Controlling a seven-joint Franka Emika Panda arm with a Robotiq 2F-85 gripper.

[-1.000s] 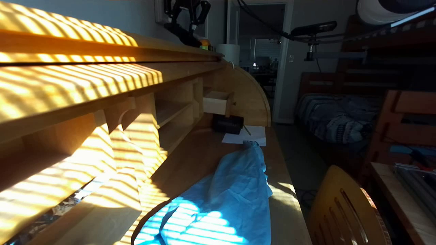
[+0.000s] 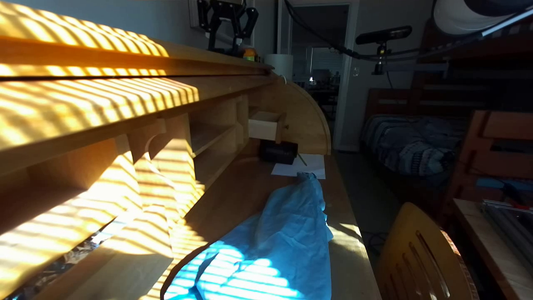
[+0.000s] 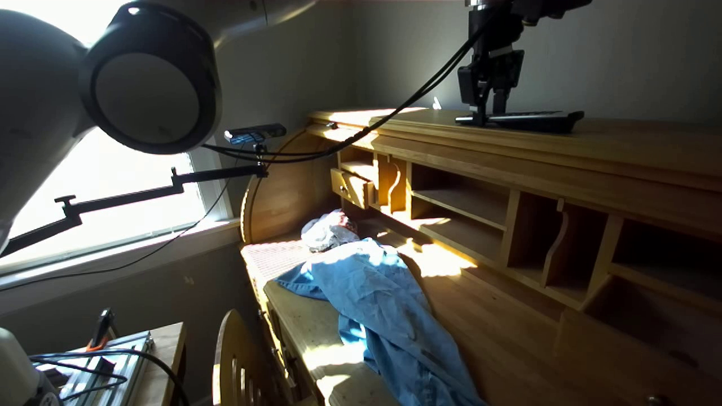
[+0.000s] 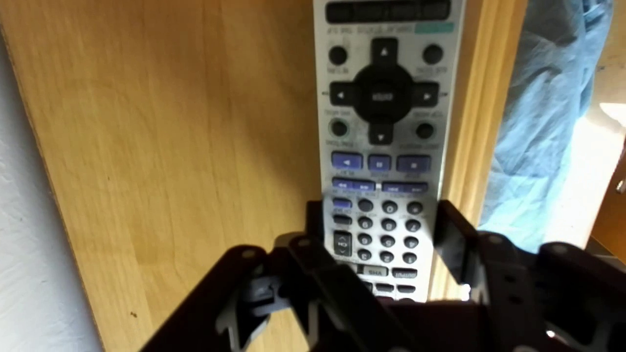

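A long silver remote control [image 4: 384, 170] with black and blue buttons lies lengthwise over the wooden desk top in the wrist view. My gripper is shut on it, one finger against each long side near the number keys. In exterior view 2 the gripper [image 3: 490, 120] points straight down at the top shelf of the roll-top desk, and the remote [image 3: 541, 121] is level, at or very near that surface. Whether it bears fully on the wood cannot be told. Exterior view 1 shows the gripper [image 2: 225, 49] above the back of the shelf, the remote mostly hidden.
A blue cloth [image 2: 295, 225] is spread over the lower writing surface. A small drawer [image 2: 266, 125] stands pulled out near a black box [image 2: 278, 151]. An orange-and-green item [image 2: 250, 54] and a white cylinder [image 2: 280, 66] are near the shelf's far end.
The remote, tilted beneath the fingers about a second ago, is now flatter.
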